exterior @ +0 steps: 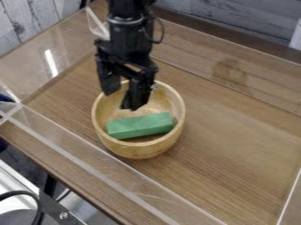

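Observation:
My black gripper (pixel 125 88) hangs open over the back part of a round wooden bowl (pixel 165 141), its fingers pointing down. A green block (pixel 139 125) lies inside the bowl, in front of the fingers. Part of the bowl's back is hidden behind the gripper. I cannot tell whether the fingers touch the bowl.
The wooden table (pixel 223 171) is clear to the right and around the bowl. Its left edge runs down past the bowl, with black cables (pixel 35 202) at the lower left. A light wall stands at the upper left.

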